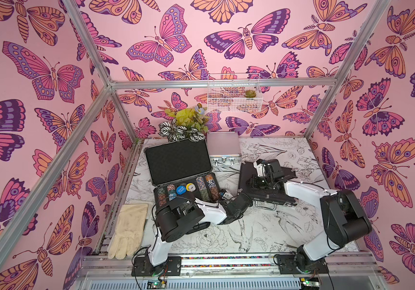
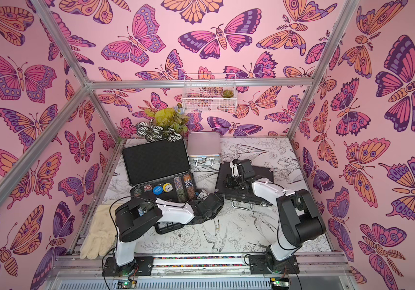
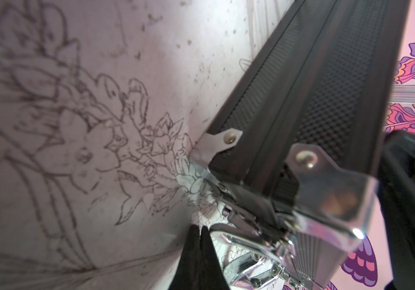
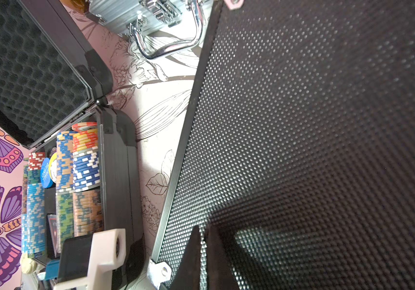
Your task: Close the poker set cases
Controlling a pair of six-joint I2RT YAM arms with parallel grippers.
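One poker case stands open at the left, its foam-lined lid (image 1: 178, 162) raised and its chip-filled base (image 1: 160, 195) partly behind my left arm. At the right a black case (image 4: 304, 120) has its lid down. My right gripper is shut, its fingertips low over or touching that lid; contact cannot be told. By the black case's front, my left gripper is shut, with nothing showing between its fingers. Close to its tips is the metal handle (image 3: 246, 239), with a latch (image 3: 241, 215) beside it. Whether the latch is fastened is unclear.
A small pinkish-silver case (image 1: 223, 145) stands shut at the back, near a plant (image 1: 188, 120). Pale gloves (image 1: 128, 231) lie at the front left. Both arms stand close together around the black case; the front middle of the table is clear.
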